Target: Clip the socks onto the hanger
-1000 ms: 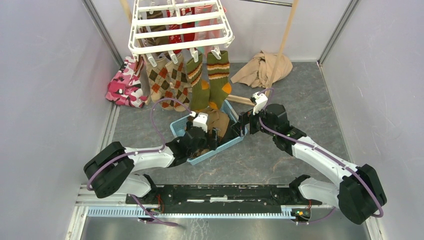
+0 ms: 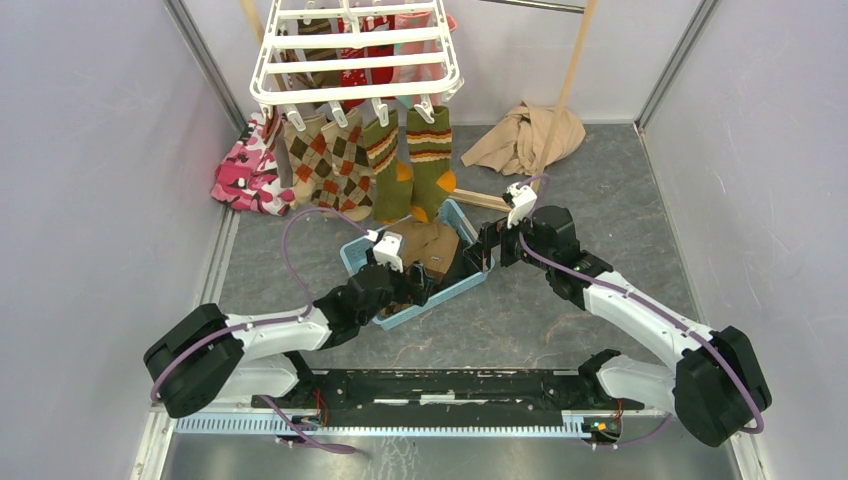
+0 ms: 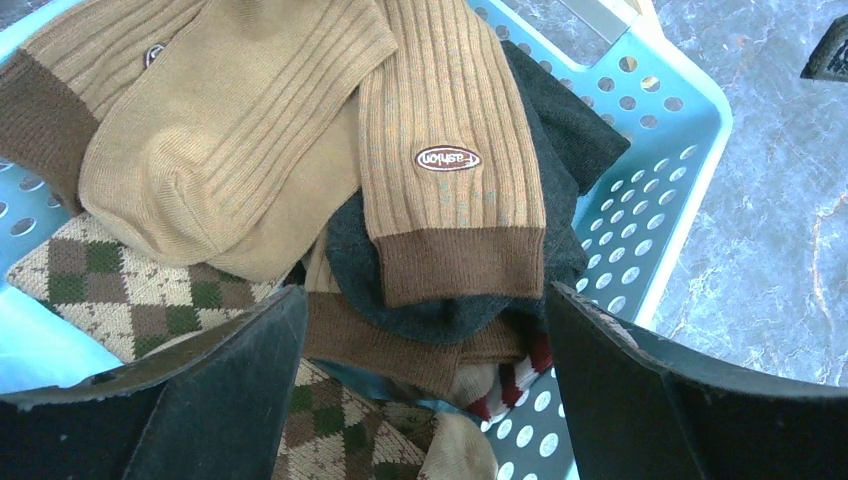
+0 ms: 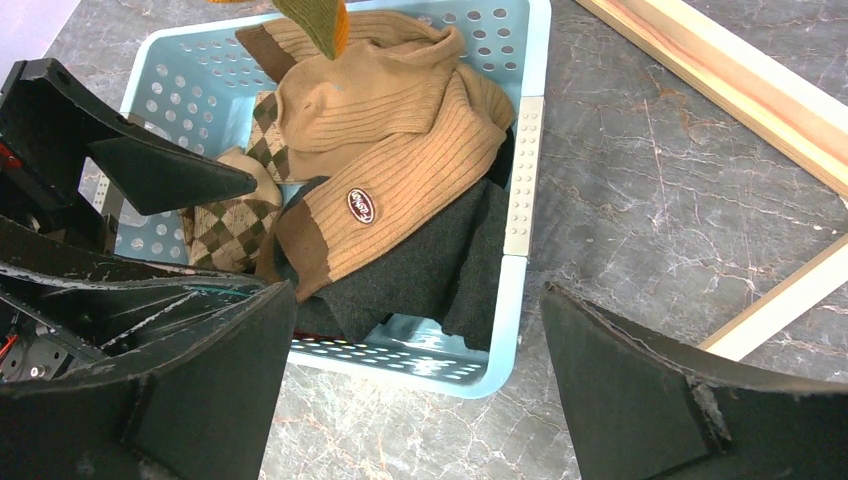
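A white hanger [image 2: 357,95] at the top of the top view holds several socks, among them argyle pairs and olive striped socks [image 2: 430,160]. Below it a blue basket [image 2: 425,308] holds loose socks: tan ribbed ones with brown cuffs [image 3: 450,200], checked ones [image 3: 150,300] and dark ones [image 4: 420,280]. My left gripper is open over the basket, above the sock pile, holding nothing. My right gripper is open at the basket's right end, holding nothing; in its view part of the left gripper sits over the basket's left side.
A pink camouflage cloth [image 2: 250,175] lies at back left, a beige cloth [image 2: 510,145] at back right. Wooden stand pieces [image 4: 760,110] lie beside the basket. The floor right of the basket is mostly bare, between side walls.
The left arm and gripper have drawn slightly toward the lower left. The hanger with its socks has swayed slightly left. The right arm looks unchanged.
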